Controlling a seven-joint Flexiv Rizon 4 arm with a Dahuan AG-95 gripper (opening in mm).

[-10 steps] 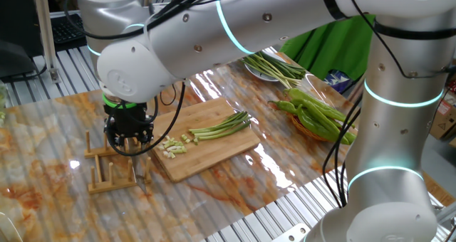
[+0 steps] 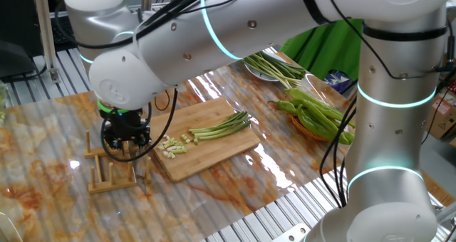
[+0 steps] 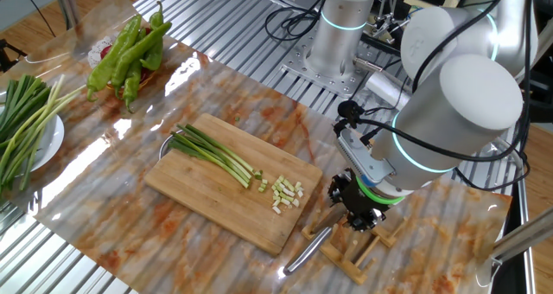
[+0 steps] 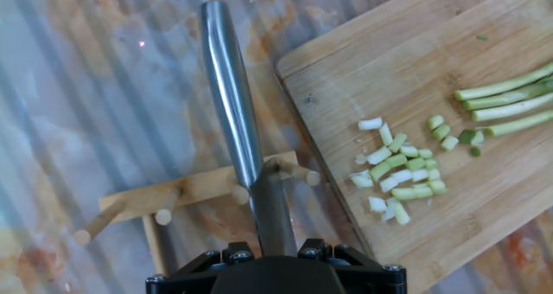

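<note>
A knife with a shiny metal handle (image 4: pixel 229 86) lies across a wooden peg rack (image 4: pixel 203 188) in the wrist view. Its blade (image 4: pixel 272 216) runs down behind the black parts of my gripper. In exterior view 2 the knife handle (image 3: pixel 307 251) sticks out toward the front, beside the cutting board's corner. My gripper (image 3: pixel 366 221) points down over the rack (image 3: pixel 350 264) there, close to the blade end. From exterior view 1 the gripper (image 2: pixel 125 141) also stands above the rack (image 2: pixel 112 186). The fingertips are hidden or too dark to read, so contact with the knife is unclear.
Chopped scallion pieces (image 3: pixel 285 193) and uncut stalks (image 3: pixel 212 154) lie on the wooden cutting board (image 3: pixel 203 203), right beside the rack. Green peppers (image 3: pixel 130 56) fill a basket, and a plate (image 3: pixel 52 147) holds more scallions. Left of the rack, the marbled tabletop (image 2: pixel 43 171) is clear.
The arm and gripper have shifted slightly left in exterior view 1, staying over the rack. Board, scallions, peppers and rack keep their places.
</note>
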